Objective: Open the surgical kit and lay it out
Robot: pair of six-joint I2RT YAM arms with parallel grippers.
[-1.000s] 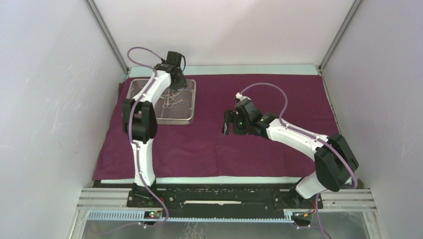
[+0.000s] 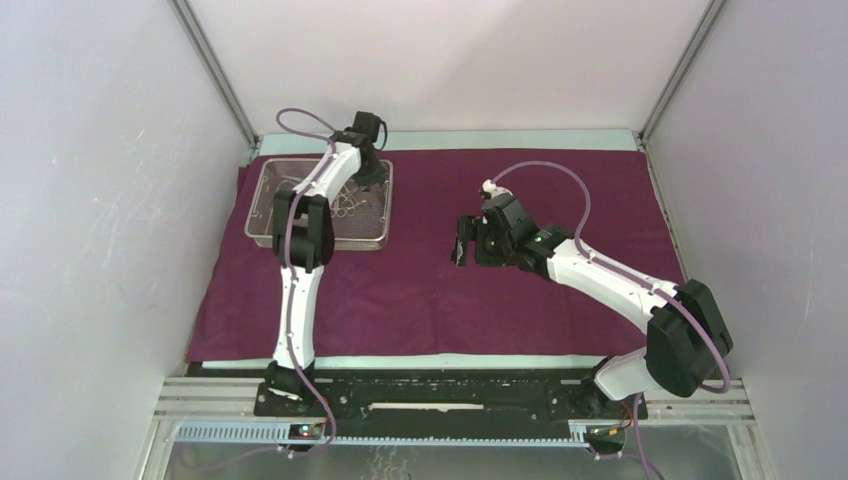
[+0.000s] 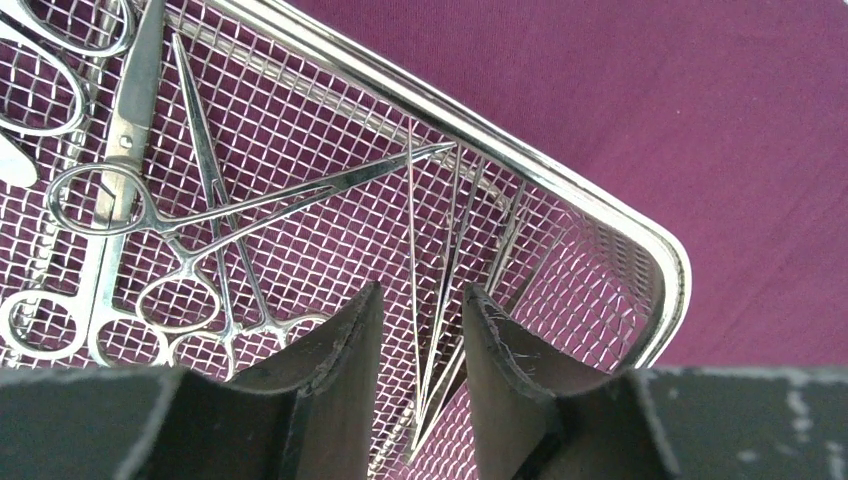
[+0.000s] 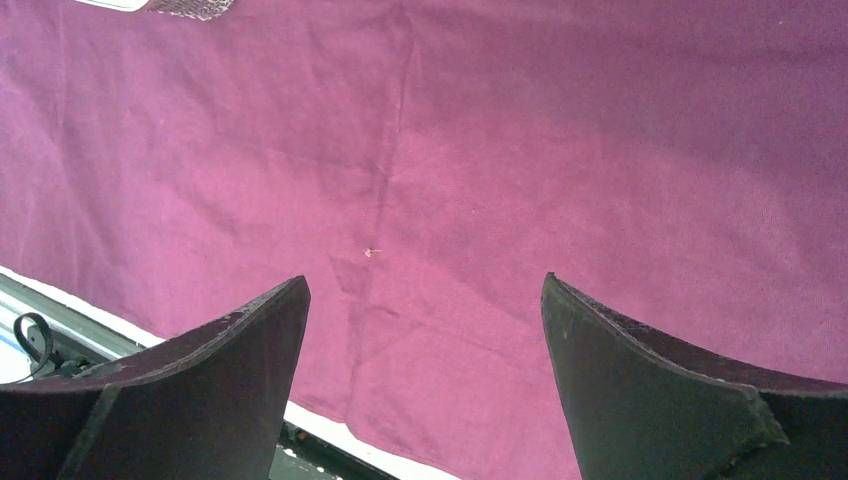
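Note:
A metal mesh tray holding surgical instruments stands on the maroon cloth at the back left. Over the tray's right part, my left gripper is part open, pointing down. Thin slender instruments lie lengthwise between and below its fingers, near one corner of the tray; I cannot tell whether either finger touches them. Beside them are a scissor-handled clamp and a large pair of scissors. My right gripper is wide open above bare cloth, holding nothing.
Bare cloth fills the middle and right of the table. The tray's raised metal rim runs close past the left fingers. Part of the tray is hidden under the left arm. A tray corner shows at the top of the right wrist view.
The left arm has shifted right across the tray, and its gripper is now over the tray's right part. My right arm has drifted slightly right.

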